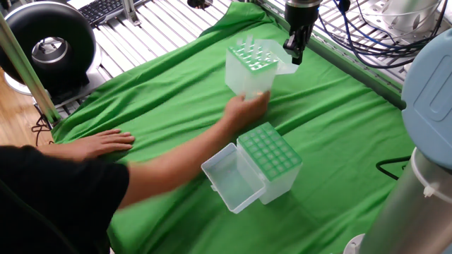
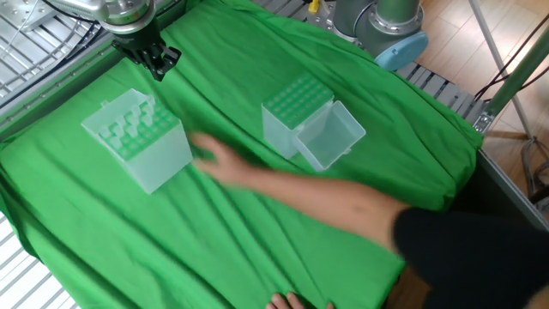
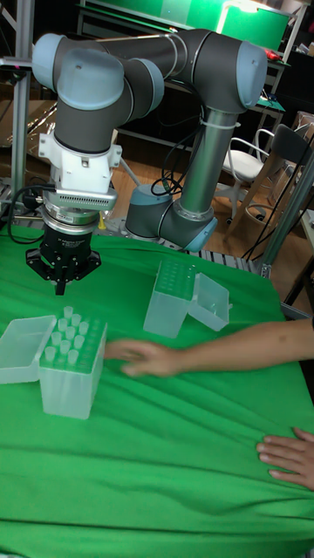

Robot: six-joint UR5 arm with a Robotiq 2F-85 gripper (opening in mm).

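Observation:
A translucent box with a green rack top [image 1: 253, 58] stands on the green cloth, its lid swung open. Several clear tubes or tips [image 3: 68, 333] stick up from part of that rack, leaving other holes bare. A second box with a green holed top [image 1: 270, 152] sits apart from it, lid [image 1: 234, 178] also open; no raised tubes show in it. My gripper [image 3: 60, 288], black and pointing down, hangs above the cloth near the back edge, close to the first box but not touching it. Whether its fingers are apart is not clear from these angles.
A person's hand [image 2: 219, 160] is beside the first box, the arm stretching across the cloth [image 3: 186, 465] past the second box. Their other hand [image 1: 106, 143] rests flat near the edge. Cables [image 1: 367, 49] lie behind the table edge.

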